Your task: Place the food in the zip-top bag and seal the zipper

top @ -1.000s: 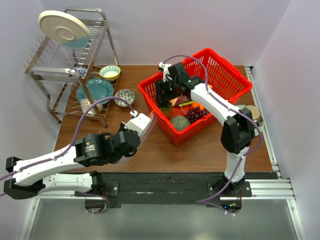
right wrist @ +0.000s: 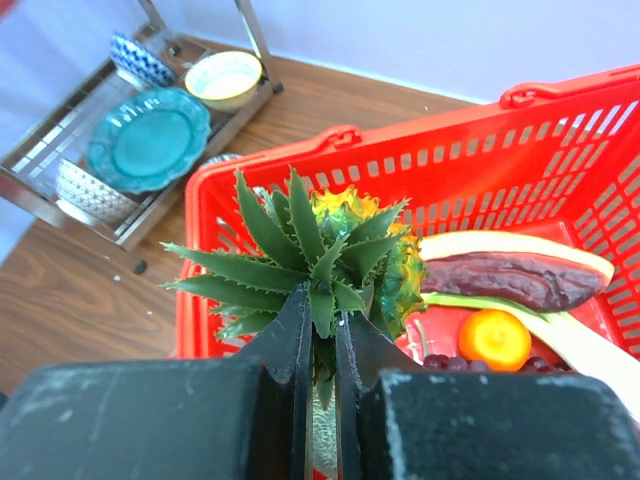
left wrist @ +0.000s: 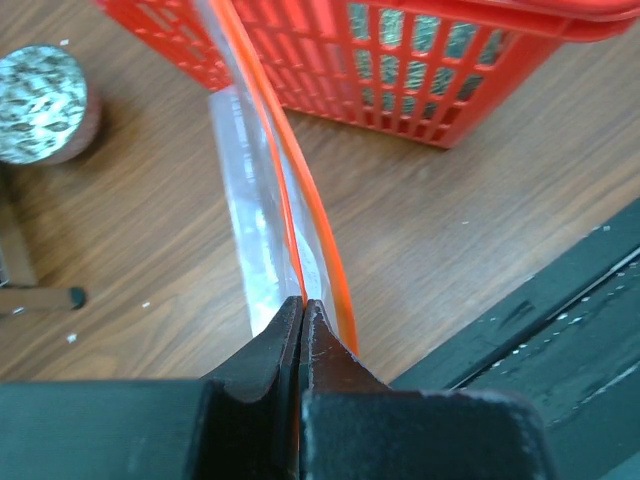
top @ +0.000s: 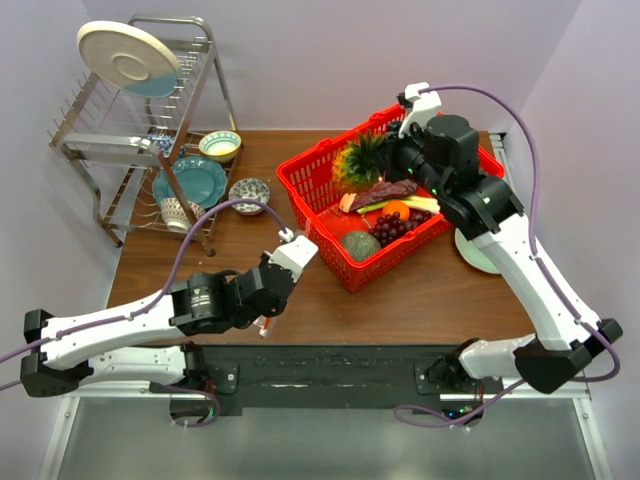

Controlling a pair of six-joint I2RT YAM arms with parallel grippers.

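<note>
In the left wrist view a zip top bag point(left wrist: 250, 190) with orange zipper strips runs from my left gripper, shut on it. In the right wrist view my right gripper is shut on the spiky green leaves of a pineapple point(right wrist: 395, 280), lifted over the red basket point(right wrist: 385, 140). In the basket lie an orange point(right wrist: 495, 340), dark grapes point(top: 390, 229), a green melon point(top: 360, 245), red meat point(right wrist: 505, 280) and long pale stalks point(right wrist: 580, 350).
A steel dish rack point(top: 100, 150) with plates and bowls stands at the left, a patterned bowl point(top: 250, 188) beside it. A plate point(top: 473, 258) is right of the basket. Bare wood point(top: 420, 310) lies in front of the basket.
My right gripper has moved up and right with the pineapple, which now stands higher in the basket's area. My left gripper has shifted slightly right and down.
</note>
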